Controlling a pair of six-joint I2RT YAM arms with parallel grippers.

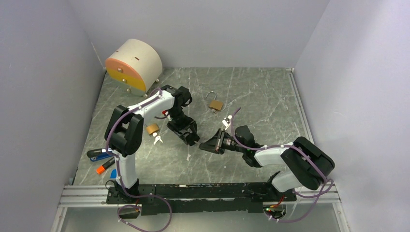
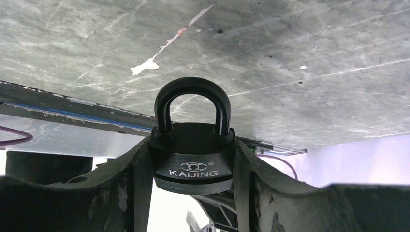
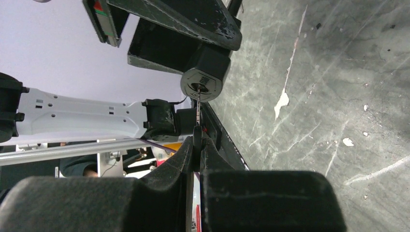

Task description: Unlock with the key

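The black padlock (image 2: 192, 154), marked KAIJING, is held upright between the fingers of my left gripper (image 1: 186, 131), shackle up in the left wrist view. In the right wrist view its round bottom face (image 3: 202, 83) with the keyway points toward my right gripper, which is shut on a thin key (image 3: 198, 112). The key's tip is at the keyway; how far inside it is, I cannot tell. In the top view the two grippers face each other above the middle front of the table.
A brass padlock (image 1: 215, 105) lies open at the back middle; another (image 1: 152, 128) lies with keys (image 1: 157, 138) left of centre. A rounded box (image 1: 135, 65) stands back left, tools (image 1: 101, 169) front left. The table's right back (image 1: 263, 92) is clear.
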